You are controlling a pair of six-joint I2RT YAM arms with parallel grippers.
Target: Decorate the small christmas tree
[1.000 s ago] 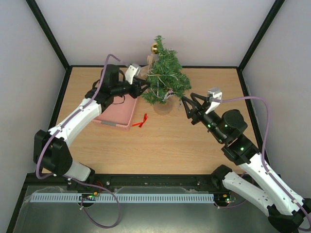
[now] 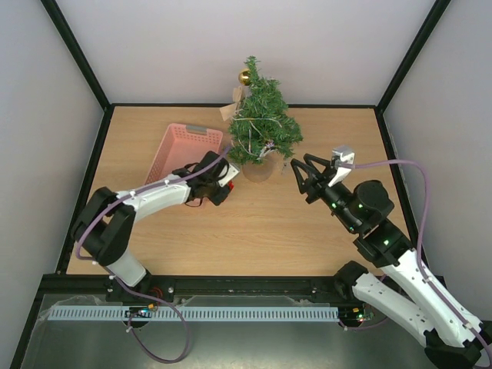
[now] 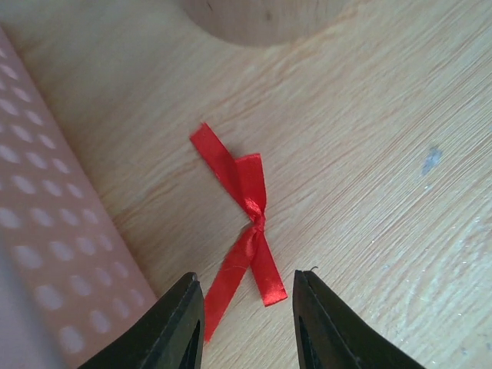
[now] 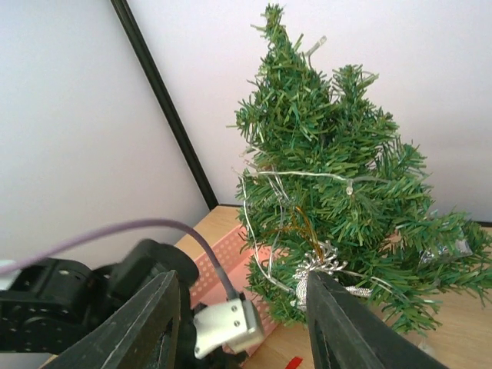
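The red ribbon bow lies flat on the table, in front of the tree's base and beside the pink basket. Over it is my left gripper, open and empty, its fingers apart; in the top view it hides most of the ribbon. The green tree stands at the back, with a gold ball near its top, a beige bow on its left and a silver ornament low on its front. My right gripper is open with nothing held, in front of the tree to the right.
The pink basket sits left of the tree, its wall close to the left fingers. Its inside is partly hidden by the left arm. Bare table lies across the front and right.
My left gripper has left the tree's side, come down over the ribbon and opened. The ribbon lies where it was. The right arm has shifted only slightly.
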